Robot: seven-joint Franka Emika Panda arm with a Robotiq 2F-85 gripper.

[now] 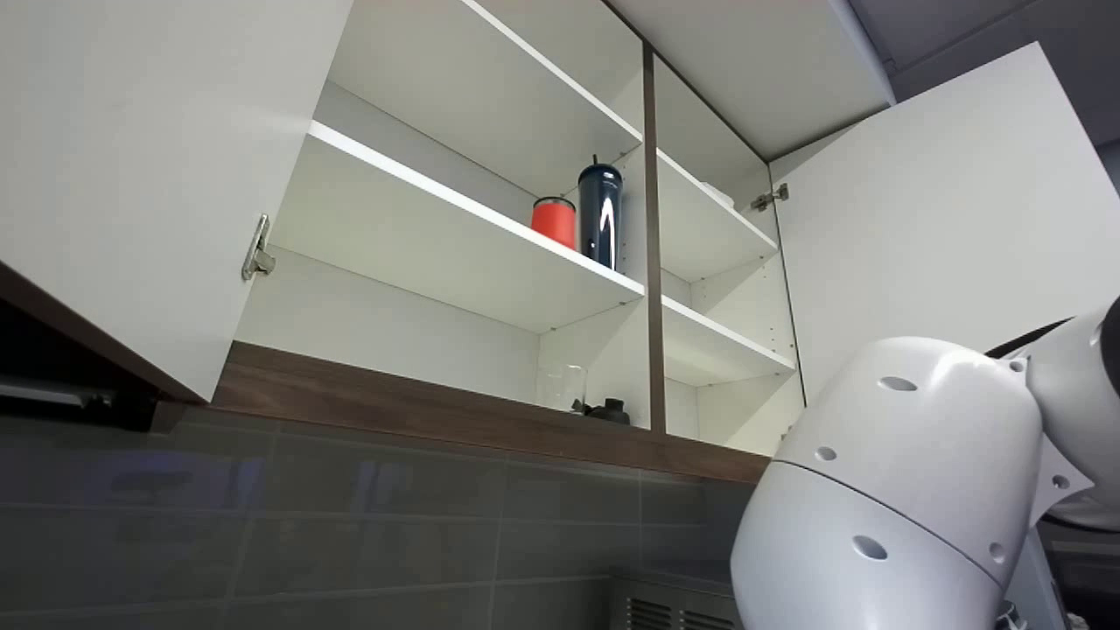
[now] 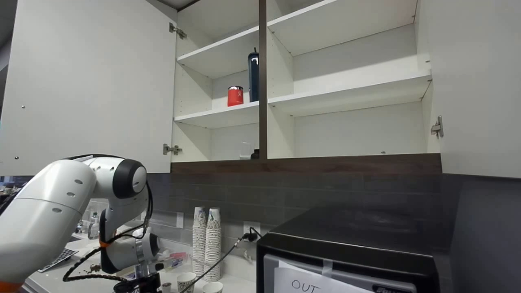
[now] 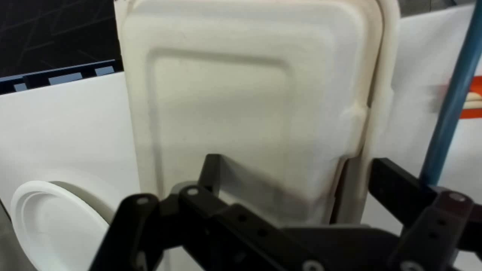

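In the wrist view my gripper stands open over a beige lidded takeout box (image 3: pixel 221 99). The left finger lies over the lid and casts a shadow on it, while the right one is just outside the box's right edge. Whether either finger touches it, I cannot tell. Exterior view 2 shows only part of the black gripper, low at the frame's bottom edge. On a cabinet shelf stand a red cup (image 2: pixel 235 96) and a dark blue tumbler (image 1: pixel 600 215).
A round white plate (image 3: pixel 54 226) lies left of the box. A blue rod (image 3: pixel 452 99) crosses the view at right, near an orange item (image 3: pixel 472 113). Stacked paper cups (image 2: pixel 213 244) and a black appliance (image 2: pixel 342 234) stand on the counter. Both cabinet doors hang open.
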